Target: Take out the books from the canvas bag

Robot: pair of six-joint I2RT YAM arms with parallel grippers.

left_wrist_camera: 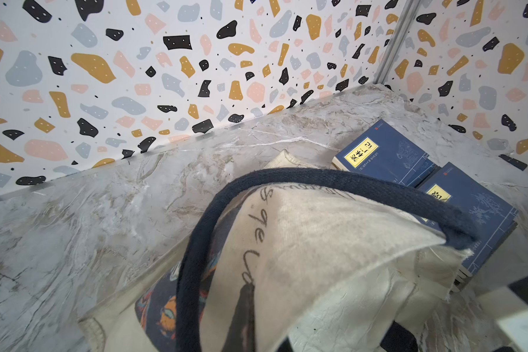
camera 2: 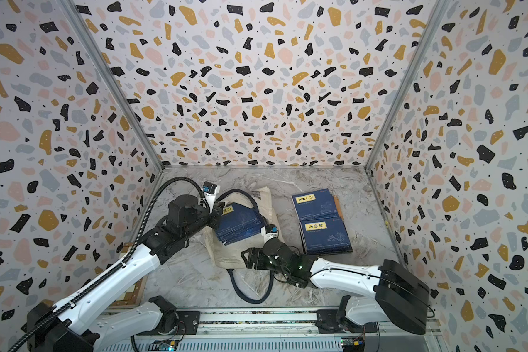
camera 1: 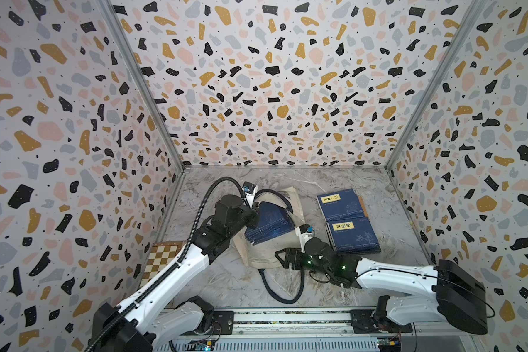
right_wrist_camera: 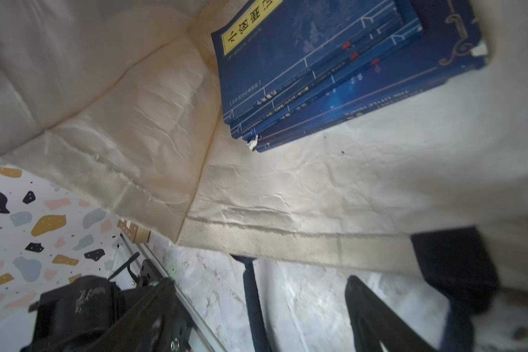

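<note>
The cream canvas bag (left_wrist_camera: pixel 334 228) lies on the marble table with its mouth raised and dark handles around it. Inside is a stack of blue books (right_wrist_camera: pixel 311 52), seen clearly in the right wrist view. My left gripper (camera 1: pixel 252 217) is at the bag's upper rim, shut; its fingertips are hidden in the left wrist view. My right gripper (camera 1: pixel 282 257) stands open at the bag's front opening, facing the stack, with nothing between its fingers.
Two piles of blue books (camera 1: pixel 349 234) lie on the table right of the bag. A checkered board (camera 1: pixel 161 261) is at the left edge. Walls enclose the table; some bare table is at the back.
</note>
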